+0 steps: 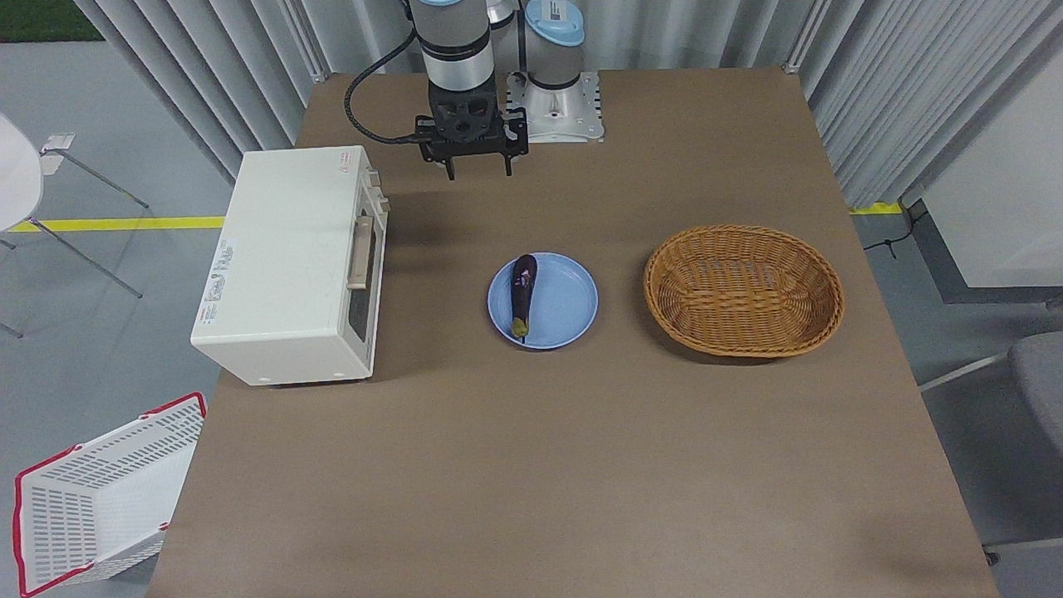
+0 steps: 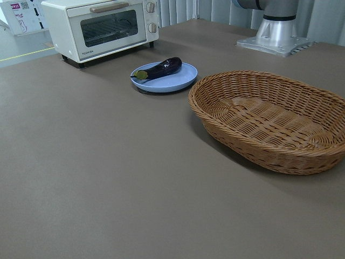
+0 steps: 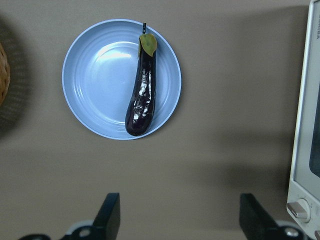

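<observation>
A dark purple eggplant (image 1: 523,291) with a green cap lies on a light blue plate (image 1: 565,304) mid-table; it also shows in the left view (image 2: 165,68) and, from above, in the wrist view (image 3: 141,100). My gripper (image 1: 480,165) is raised near the back of the table, behind the plate in the front view; in the wrist view its two black fingers stand wide apart at the bottom edge, open, with nothing between them, the plate beyond them.
A white toaster oven (image 1: 269,259) stands left of the plate, its door closed. An empty wicker basket (image 1: 744,289) sits to the right. The front of the table (image 1: 578,478) is clear.
</observation>
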